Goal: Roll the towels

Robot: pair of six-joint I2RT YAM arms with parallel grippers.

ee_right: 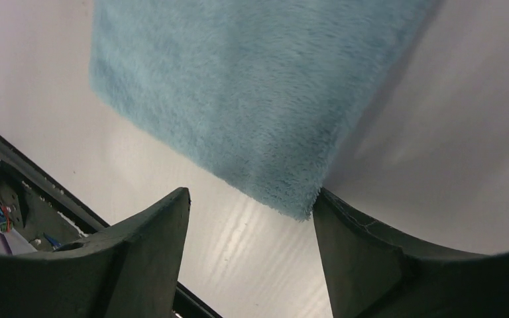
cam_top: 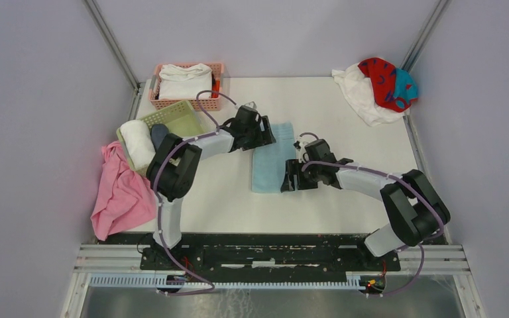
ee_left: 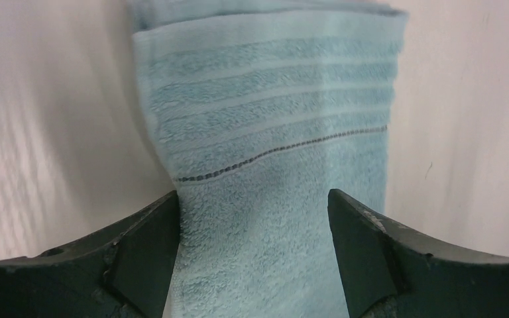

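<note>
A light-blue towel point(cam_top: 272, 165), folded into a long strip, lies flat in the middle of the table, nearly square to its front edge. In the left wrist view its striped end point(ee_left: 265, 73) shows with a thin dark line across it. My left gripper point(cam_top: 270, 130) is part open above the towel's left side, near the far end; one finger point(ee_left: 152, 245) reaches the cloth's edge. At the near right corner my right gripper point(cam_top: 288, 177) stands open. Its right finger point(ee_right: 331, 225) touches that corner, and no cloth is gripped.
A green basket point(cam_top: 187, 122) with rolled towels stands at the left, and a pink basket point(cam_top: 156, 96) with white towels behind it. A pink towel point(cam_top: 122, 195) hangs over the left edge. White cloth point(cam_top: 358, 99) and a red-blue towel point(cam_top: 384, 83) lie back right.
</note>
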